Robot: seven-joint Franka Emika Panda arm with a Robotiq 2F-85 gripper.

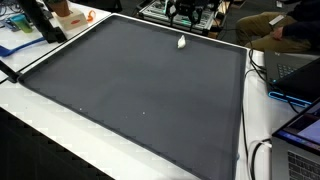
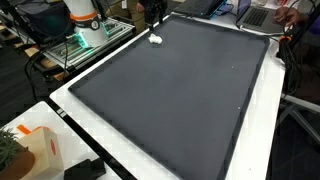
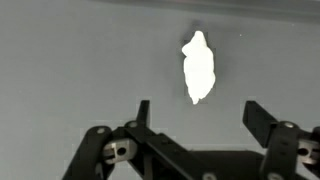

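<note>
A small white object point(image 3: 198, 67), slim and pointed at both ends, lies on the dark grey mat; what it is I cannot tell. Exterior view 1 has this white object point(image 1: 181, 42) near the mat's far edge, and exterior view 2 shows the white object point(image 2: 155, 39) towards the upper left. In the wrist view my gripper is open, its fingers spread wide at the bottom of the picture. Nothing is between them, and the white object lies ahead of the gap. In exterior view 1 the gripper point(image 1: 185, 18) shows dark at the top, above the mat's far edge.
The mat point(image 1: 130, 85) is otherwise bare. Laptops point(image 1: 292, 75) and cables line its right side in exterior view 1. A brown plant pot point(image 2: 15, 155) and a small white box stand at the lower left in exterior view 2.
</note>
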